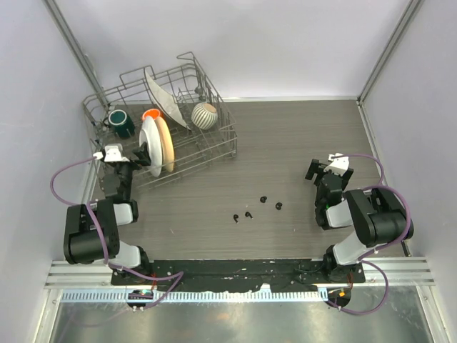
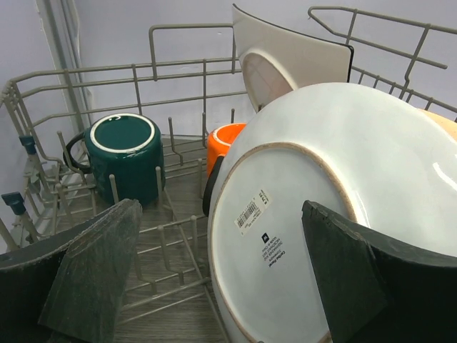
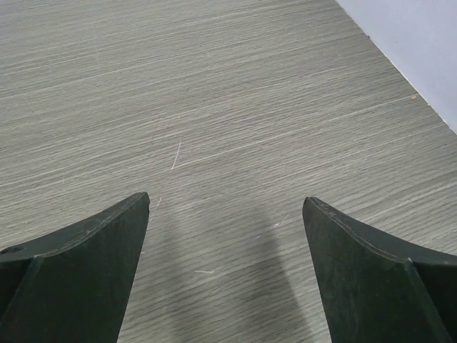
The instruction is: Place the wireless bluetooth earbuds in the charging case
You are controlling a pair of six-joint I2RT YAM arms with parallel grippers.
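Observation:
Several tiny black pieces lie loose on the grey wood table, right of centre in the top view. Two slim ones, a nearer piece (image 1: 235, 218) and a neighbouring piece (image 1: 248, 214), have an earbud-like shape. The other two are rounder, a back piece (image 1: 263, 199) and a right-hand piece (image 1: 278, 206). Which of them is the charging case, I cannot tell. My left gripper (image 1: 125, 154) is open at the dish rack's front left, nothing held. My right gripper (image 1: 329, 167) stands open, empty, over bare table to the right of the pieces. Neither wrist view shows the small pieces.
A wire dish rack (image 1: 187, 168) fills the back left. It holds a white plate (image 2: 285, 214) close ahead of my left fingers, a green mug (image 2: 125, 161), an orange cup (image 2: 227, 136) and a striped cup (image 1: 204, 116). The table's middle and back right are clear.

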